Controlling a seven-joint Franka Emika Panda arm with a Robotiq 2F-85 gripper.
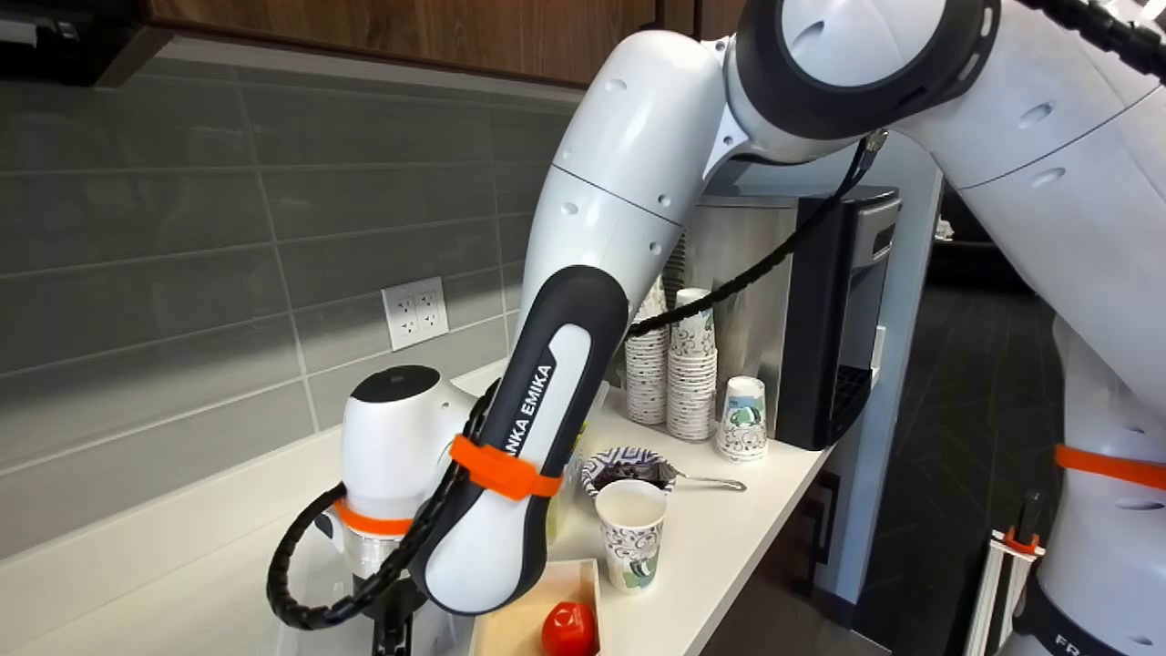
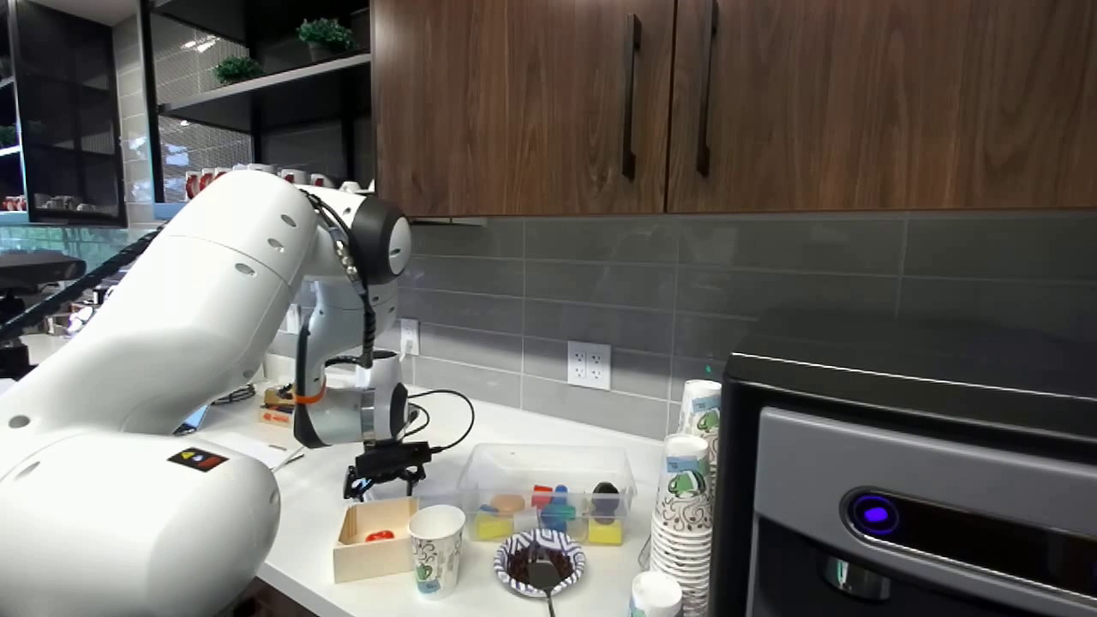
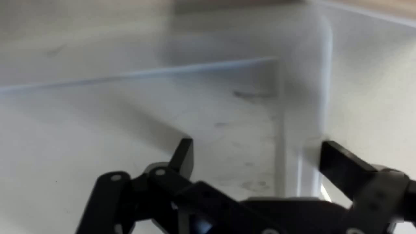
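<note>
My gripper is open, its two black fingers wide apart with nothing gripped. In the wrist view, a clear plastic piece, like a tray or lid, lies below on the white surface. One raised edge of it runs up the picture close to the right finger; whether they touch I cannot tell. Exterior view 1 shows clear plastic around the gripper's lower end. Exterior view 2 has the gripper low over the counter, beside a wooden box with a red tomato-like item inside.
A paper cup and a patterned bowl of dark food with a spoon stand near the box. A clear bin holds several coloured items. Cup stacks and a dispenser stand farther along. The tiled wall closes off the back.
</note>
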